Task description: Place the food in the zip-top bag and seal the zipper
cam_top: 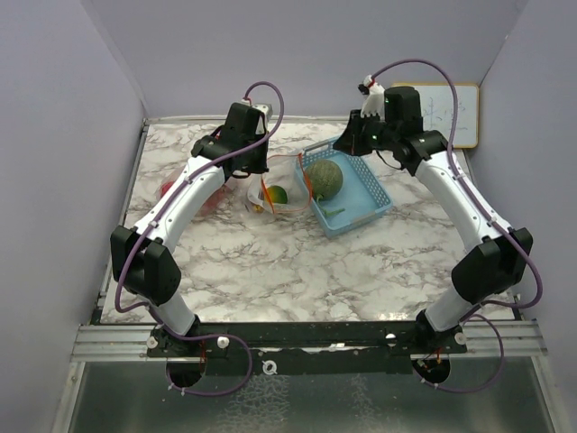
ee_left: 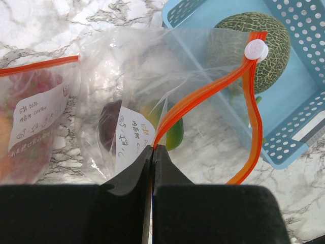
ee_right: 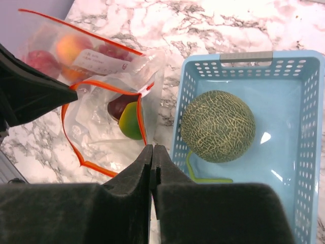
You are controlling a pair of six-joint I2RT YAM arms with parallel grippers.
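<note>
An open zip bag (cam_top: 279, 203) holds a dark purple item (ee_right: 116, 105) and a green-yellow one (ee_right: 131, 122). My left gripper is shut on the bag's orange zipper edge. My right gripper hangs above the blue basket (cam_top: 354, 216); its fingertips look close together, with nothing visible between them. In the basket lie a netted melon (ee_right: 217, 126) and a thin green item (ee_right: 213, 180).
A second bag (ee_left: 30, 122) of red and orange produce lies at the left. A whiteboard (cam_top: 453, 117) stands at the back right. The front of the marble table is clear.
</note>
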